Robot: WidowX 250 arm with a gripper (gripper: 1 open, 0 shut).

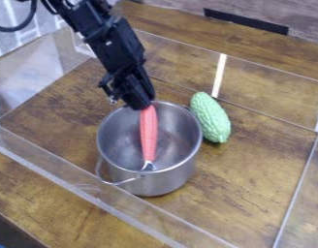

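A steel pot (169,174) with a wire handle stands on the wooden table. Inside it is a red-handled utensil (148,131), now nearly upright, its lower tip near the pot's floor. My gripper (143,105) hangs from the upper left, just over the pot's back rim at the top end of the red handle. Whether its fingers are shut on the handle is hard to make out.
A green corn-like object (211,117) lies on the table just right of the pot, at the back. Clear transparent edges border the work area. The table (252,184) to the right is bare.
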